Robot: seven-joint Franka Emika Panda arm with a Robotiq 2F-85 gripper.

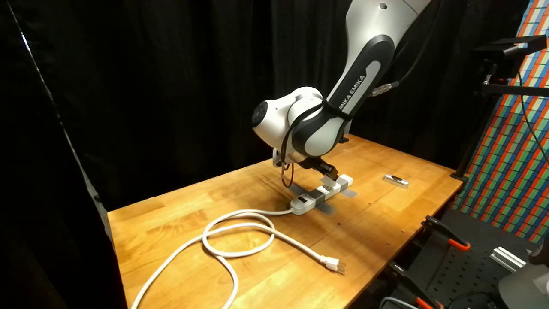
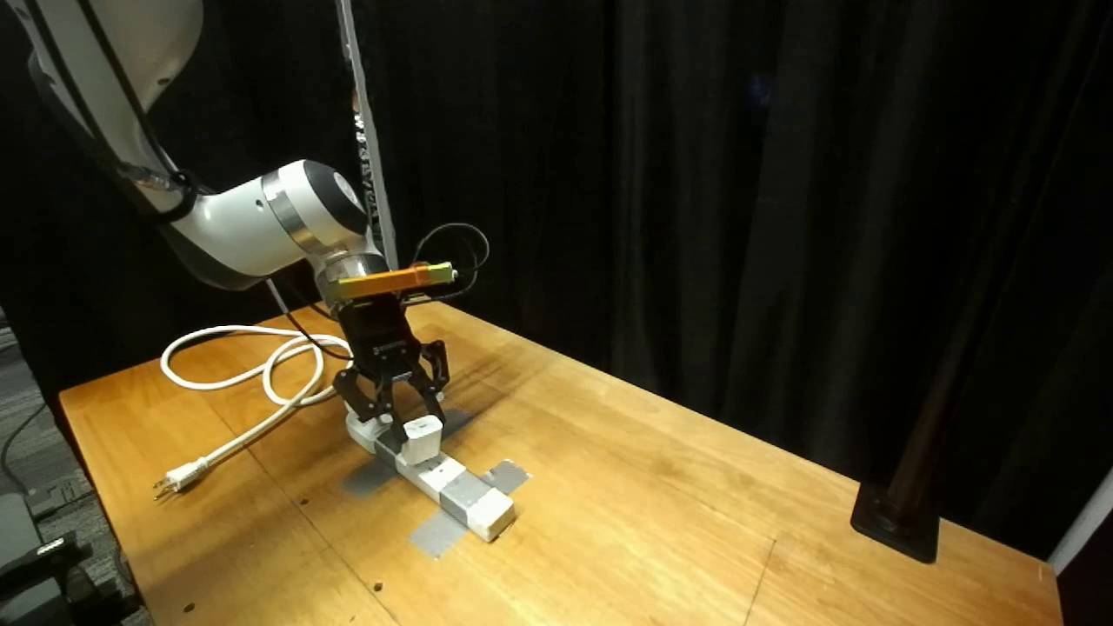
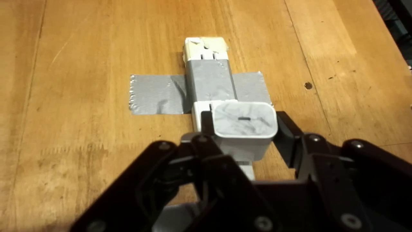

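Note:
A white, block-shaped power adapter (image 3: 245, 120) with a small slot in its face is held between the black fingers of my gripper (image 2: 417, 419), which is shut on it. In the second exterior view the adapter (image 2: 422, 442) is over the middle of the white power strip (image 2: 488, 513). Whether its prongs touch the outlets cannot be told. In the wrist view the adapter covers part of the strip (image 3: 202, 50), sitting right of its centreline. In the first exterior view the strip (image 1: 303, 204) lies flat, partly behind the adapter.
Grey tape (image 3: 158, 94) crosses the strip and sticks to the wooden table (image 2: 668, 501). A white cord (image 1: 242, 253) loops over the table, its plug (image 1: 332, 263) loose. A small pale object (image 1: 396, 180) lies farther right. Much tabletop is bare.

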